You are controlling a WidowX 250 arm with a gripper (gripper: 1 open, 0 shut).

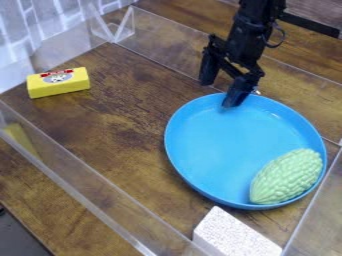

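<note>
My black gripper (pixel 229 82) is at the top centre of the camera view, at the back rim of a large blue round dish (pixel 227 150). Whether it is open or shut is hard to make out against the dark arm. A pale green, textured oval object (pixel 286 175) lies in the dish at the front right.
A yellow box (pixel 58 83) lies at the left on the wooden table (pixel 94 170). A white block (pixel 234 232) sits at the front right. Clear walls border the area. The middle left of the table is bare.
</note>
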